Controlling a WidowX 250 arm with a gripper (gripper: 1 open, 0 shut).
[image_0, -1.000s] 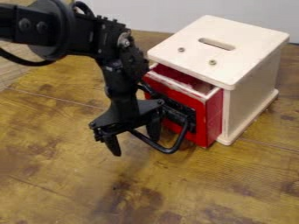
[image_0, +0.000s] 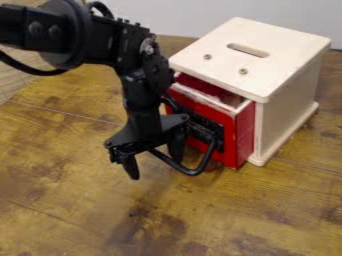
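Note:
My black gripper (image_0: 150, 160) points down over the wooden floor, just left of a white box (image_0: 281, 95) with a red front panel (image_0: 241, 135). Its fingers stand apart, with nothing visible between them. A black handle loops out from the red panel, hiding part of it.
The box has a slot and two small knobs on top and stands at the right, against a pale wall behind. The wooden floor (image_0: 80, 200) is clear at the left and in front.

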